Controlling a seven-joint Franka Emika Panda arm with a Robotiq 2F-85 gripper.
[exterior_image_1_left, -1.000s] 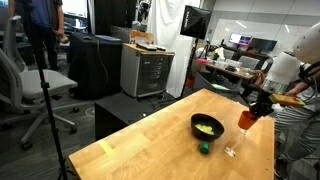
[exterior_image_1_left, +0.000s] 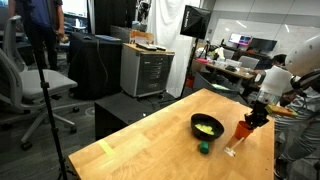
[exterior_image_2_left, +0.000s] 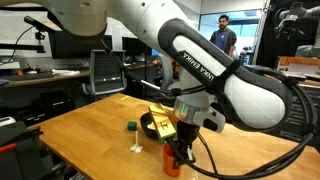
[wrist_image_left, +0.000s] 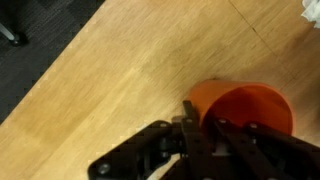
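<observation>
An orange cup (exterior_image_1_left: 242, 130) is at the right part of the wooden table, low over or on its surface; whether its base touches is unclear. In the wrist view the cup (wrist_image_left: 255, 105) shows its open mouth, and the dark fingers (wrist_image_left: 158, 140) of my gripper are at the near side of its rim. How firmly the fingers close on the cup wall cannot be told. From the other side, the cup (exterior_image_2_left: 172, 160) stands under the gripper (exterior_image_2_left: 178, 138), partly covered by it.
A black bowl (exterior_image_1_left: 198, 122) with yellow-green contents is left of the cup. A green object (exterior_image_1_left: 204, 147) and a white, thin item (exterior_image_1_left: 232, 151) lie near it. The table's left half (exterior_image_1_left: 130, 155) is clear. A dark area (wrist_image_left: 40, 50) borders the table in the wrist view.
The cup and my gripper have come down together and slightly to the left toward the table. The bowl, the green object and the white item have stayed in place.
</observation>
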